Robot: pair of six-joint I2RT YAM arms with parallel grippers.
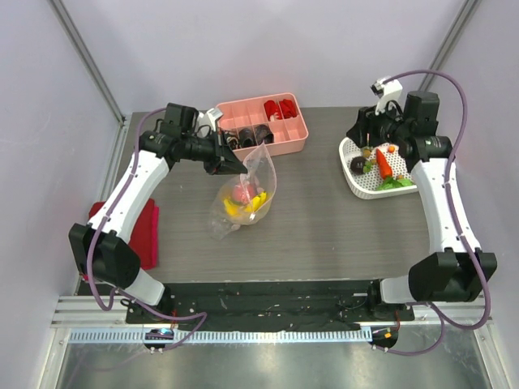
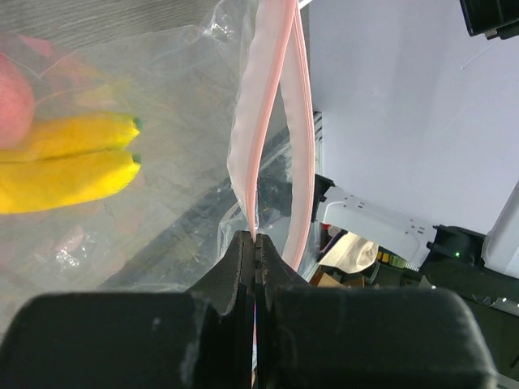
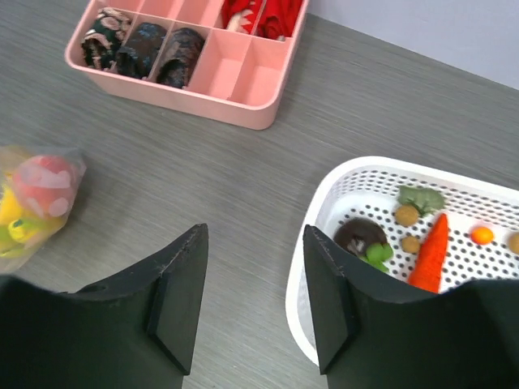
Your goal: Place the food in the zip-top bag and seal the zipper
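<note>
A clear zip-top bag [image 1: 247,215] holds yellow banana-like items [image 2: 65,178] and a red round item [image 2: 10,101]. My left gripper [image 1: 239,168] is shut on the bag's rim, beside the pink zipper strip [image 2: 255,146] in the left wrist view, holding the bag's mouth up. My right gripper is raised over the white basket [image 1: 353,174], fingers apart, with nothing visible between them. The basket holds a dark round item [image 3: 357,235], a carrot [image 3: 430,251], greens and small round pieces.
A pink divided box [image 1: 292,142] with dark and red rolled items stands at the back centre. A red cloth [image 1: 146,235] lies at the left. The table between bag and basket is clear.
</note>
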